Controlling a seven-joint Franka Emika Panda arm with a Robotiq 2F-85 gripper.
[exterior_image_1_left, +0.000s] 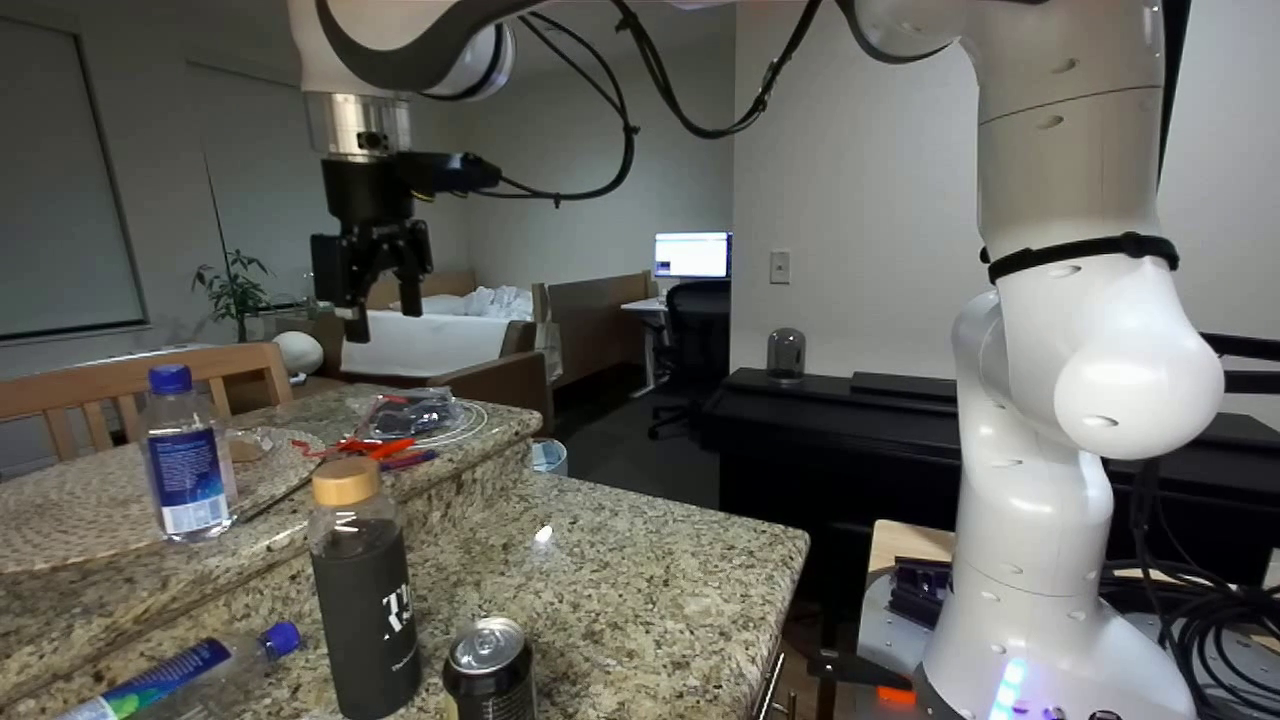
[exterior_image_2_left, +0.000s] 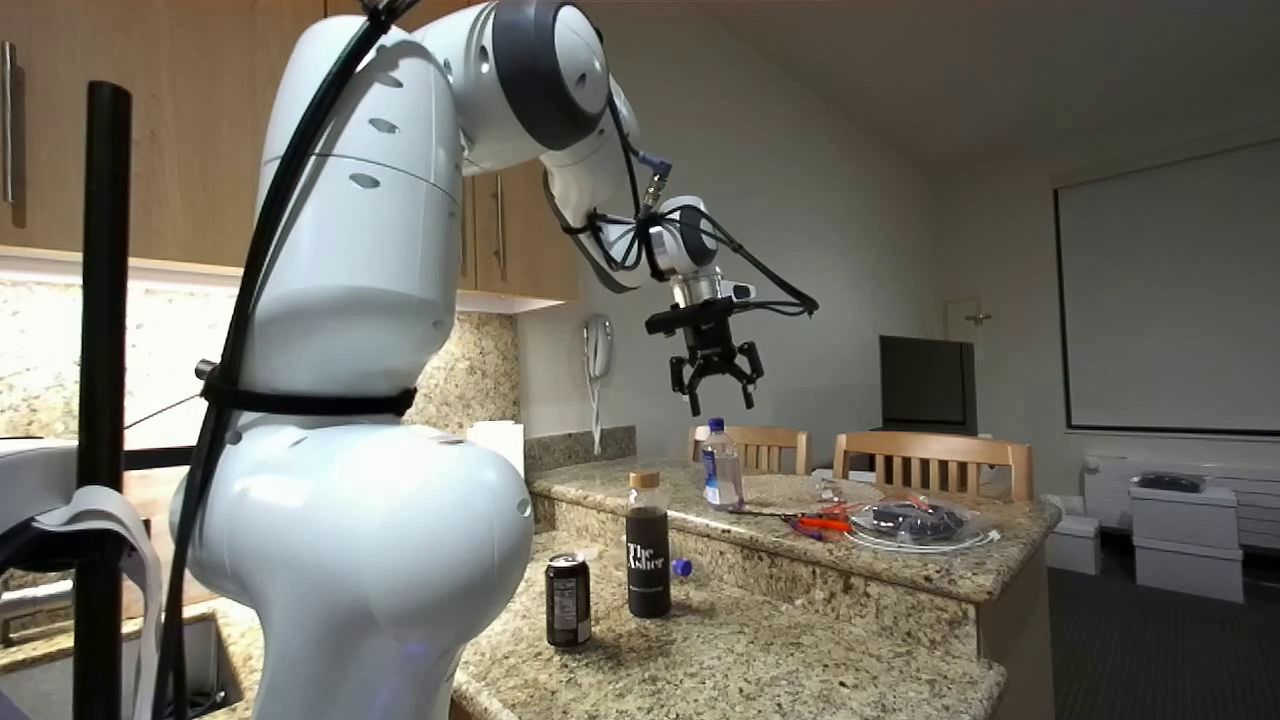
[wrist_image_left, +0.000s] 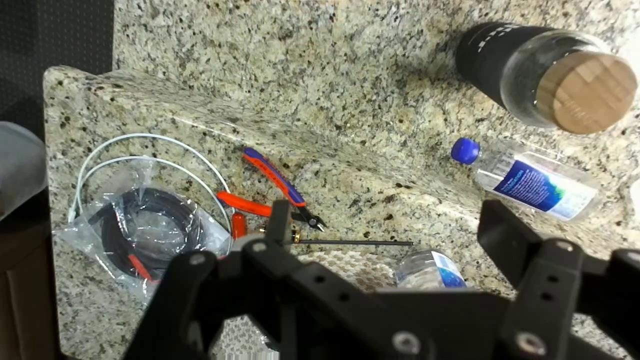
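Note:
My gripper (exterior_image_1_left: 384, 314) hangs open and empty, pointing down, well above the raised counter. Upright on that counter is a clear water bottle (exterior_image_2_left: 722, 468) with a blue cap; in the wrist view my gripper hides part of it. A second blue-capped water bottle (wrist_image_left: 534, 183) lies on its side on the lower counter. Close to it stands a dark tumbler (exterior_image_1_left: 363, 612) with a wooden lid. A black can (exterior_image_2_left: 567, 600) sits upright beside the tumbler. Red-and-blue cutters (wrist_image_left: 282, 180) rest on the raised counter, near a thin screwdriver (wrist_image_left: 360, 242).
A bagged black cable (wrist_image_left: 147, 222) and a white cable (wrist_image_left: 129, 137) lie near the raised counter's end. A round woven mat (exterior_image_1_left: 72, 504) is at the standing bottle's side. The step (exterior_image_2_left: 768, 564) divides the two counter levels. The lower counter's right part is bare.

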